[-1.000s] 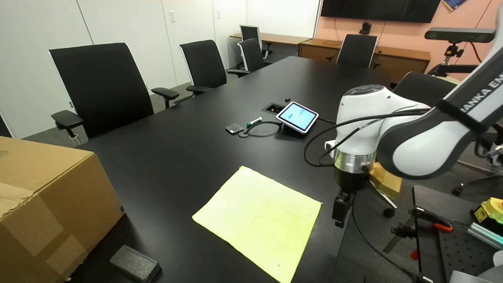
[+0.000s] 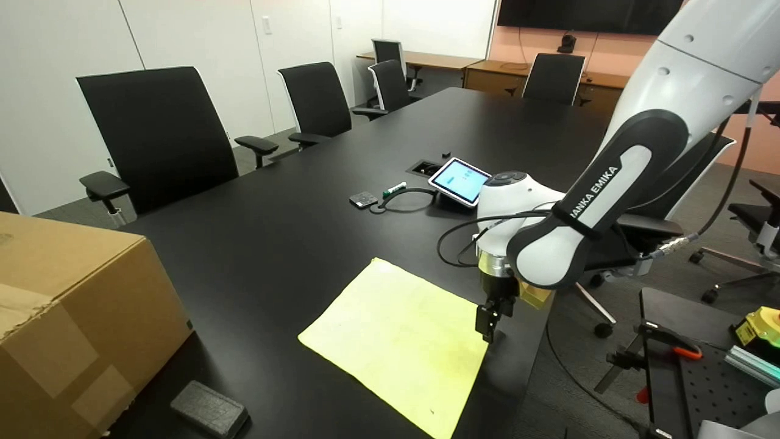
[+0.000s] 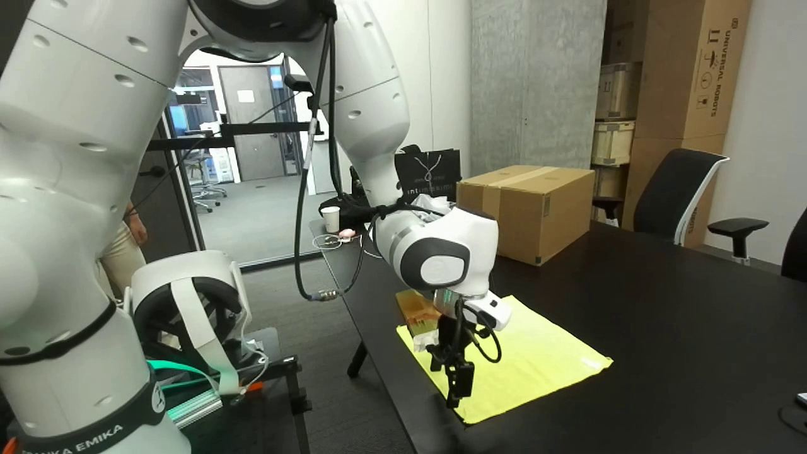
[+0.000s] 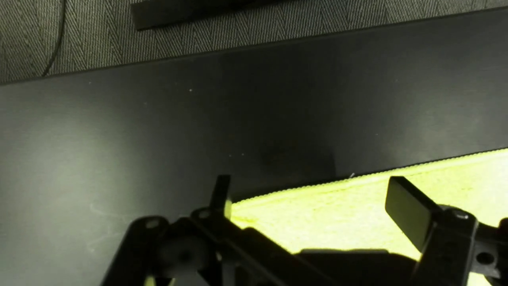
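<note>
A yellow cloth (image 2: pixel 398 336) lies spread flat on the black table (image 2: pixel 285 241), close to the table's side edge. Over one border of it hangs my gripper (image 2: pixel 488 325), pointing down. The wrist view shows the fingers wide apart, with the cloth's hemmed edge (image 4: pixel 304 190) running across the gap between them. One finger (image 4: pixel 220 193) is right beside a cloth corner; the other finger (image 4: pixel 409 209) is over the yellow fabric. Whether either fingertip touches the cloth, I cannot tell. In exterior view 2 the gripper (image 3: pixel 447 374) partly covers the cloth (image 3: pixel 529 363).
A cardboard box (image 2: pixel 88 322) and a dark grey block (image 2: pixel 209 408) occupy the table to the left of the cloth. Farther along are a tablet (image 2: pixel 460 180), a green marker (image 2: pixel 395 189) and cables. Bare tabletop surrounds the cloth; the table's edge (image 4: pixel 200 54) is close to the gripper.
From beside the cloth near the table's edge, my gripper has moved left in exterior view 1 and is now over the cloth's border. The cloth shows no visible movement.
</note>
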